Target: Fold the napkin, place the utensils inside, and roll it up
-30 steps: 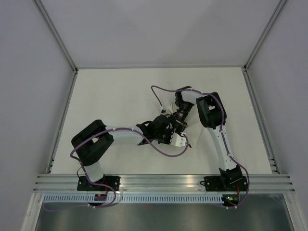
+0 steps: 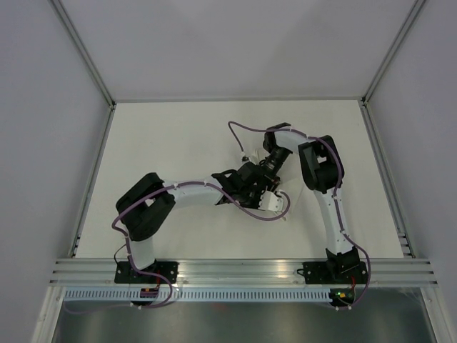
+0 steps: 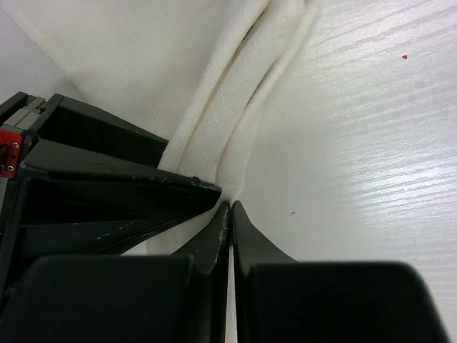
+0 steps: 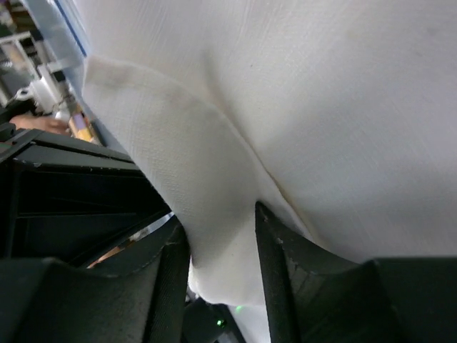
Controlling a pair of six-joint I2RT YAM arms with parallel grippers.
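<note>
The cream napkin [image 3: 214, 136] lies rolled or folded into several thick layers in the left wrist view, with a flat part spreading behind. My left gripper is shut, its tips at the lower edge of the roll; whether any cloth is pinched there is unclear. Across the roll from the left reach the dark fingers [image 3: 121, 189] of the other arm. In the right wrist view my right gripper stands part open, with a fold of the napkin [image 4: 214, 171] running between its fingers. No utensils show anywhere.
Both arms meet close together near the middle of the white table [image 2: 178, 136], covering much of the napkin in the top view. Bare table lies to the left, behind and on the far right. Dark parts of the left arm [image 4: 71, 193] crowd the right wrist view.
The grippers stay close together over the napkin.
</note>
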